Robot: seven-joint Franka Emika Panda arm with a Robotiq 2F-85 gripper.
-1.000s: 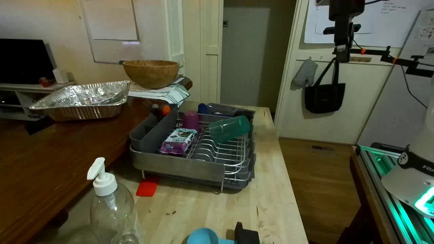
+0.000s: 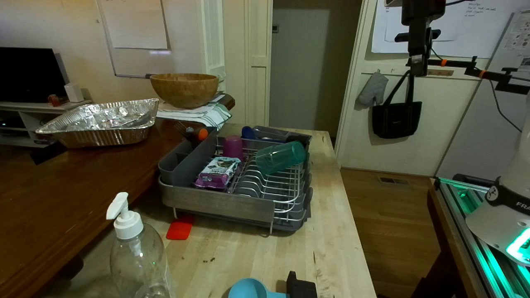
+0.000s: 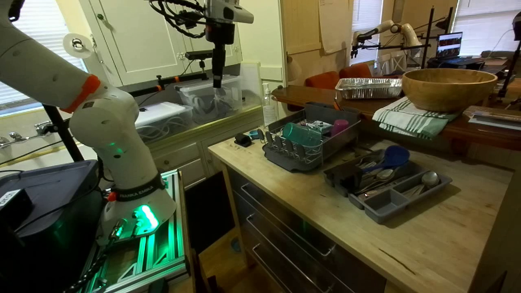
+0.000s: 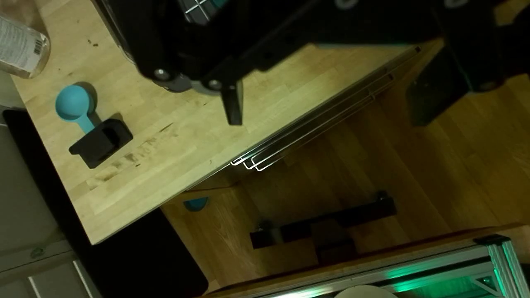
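Note:
My gripper is open and empty, its fingers wide apart in the wrist view. Exterior view 2 has the gripper (image 3: 217, 84) high in the air, left of the counter and clear of everything on it. A grey dish rack (image 2: 223, 201) stands on the counter, with a green cup (image 2: 281, 158) lying on its side, a purple cup (image 2: 232, 147) and a purple-and-white packet (image 2: 217, 172) in it. Close to the counter's end lies a blue scoop (image 4: 73, 104), its handle meeting a black block (image 4: 102, 142).
A clear pump bottle (image 2: 137, 253) stands near the rack. Beyond the rack are a grey cutlery tray (image 3: 388, 205) with utensils and a blue ladle (image 3: 396, 156). A wooden bowl (image 3: 447, 90) and foil pan (image 3: 369, 90) sit on the brown table. The counter's near right is bare.

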